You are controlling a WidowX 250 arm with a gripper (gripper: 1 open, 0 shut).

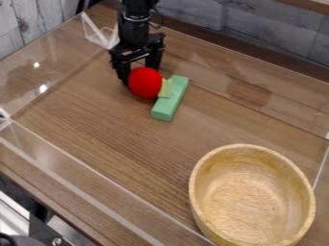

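A black gripper (138,46) at the top centre of the camera view reaches down just behind a red round object (145,84); it is open, and its lower part is partly hidden. A small yellowish piece touches the red object's right side. Beside them lies a green oblong block (172,98).
A large pale yellow bowl (251,197) sits at the lower right of the wooden table. The middle and left of the table are mostly clear. Table edges and walls run along the left and top.
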